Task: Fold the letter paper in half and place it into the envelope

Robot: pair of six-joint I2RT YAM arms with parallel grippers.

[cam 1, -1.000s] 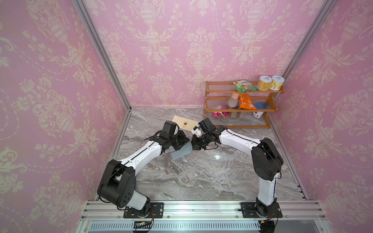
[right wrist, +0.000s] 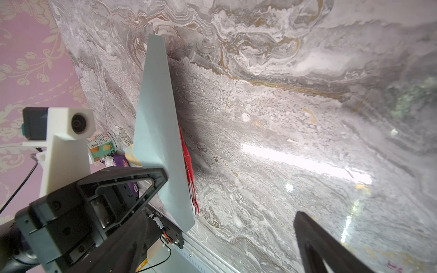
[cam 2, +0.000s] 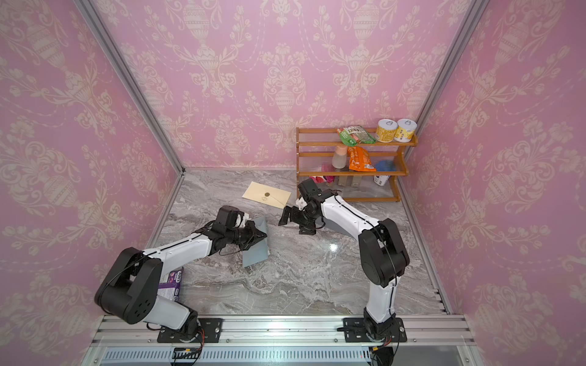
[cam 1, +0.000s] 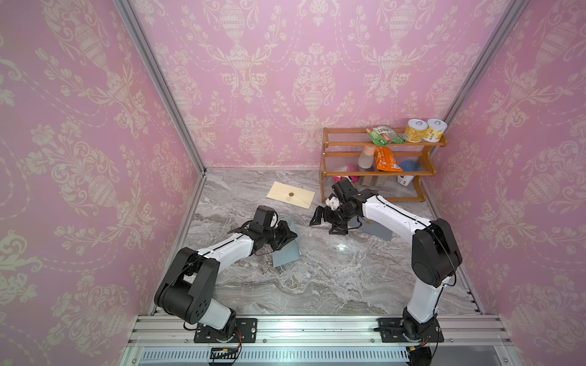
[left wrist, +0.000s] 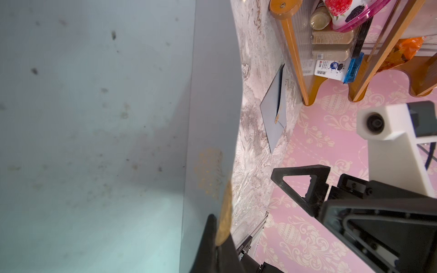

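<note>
The light blue letter paper (cam 1: 285, 255) hangs at a slant above the table. My left gripper is shut on one edge of it, where a gold patch shows. Behind the sheet, a red strip (right wrist: 187, 166) is visible in the right wrist view. My right gripper (cam 1: 326, 223) stands open to the right of the paper, empty between its fingers. A cream envelope (cam 1: 282, 191) with a round seal lies flat behind both grippers. A grey-blue envelope-like piece (cam 1: 377, 229) lies partly hidden beneath the right arm; the left wrist view also shows it (left wrist: 272, 109).
At the back right, a wooden shelf (cam 1: 378, 175) carries cans, bags and bottles. Behind the left arm's base, a purple box (cam 2: 173, 281) is partly covered. The front middle of the marble table (cam 1: 341, 280) is free.
My right gripper has moved right, away from the paper, and opened. The left gripper has come lower and slightly toward the front with the sheet.
</note>
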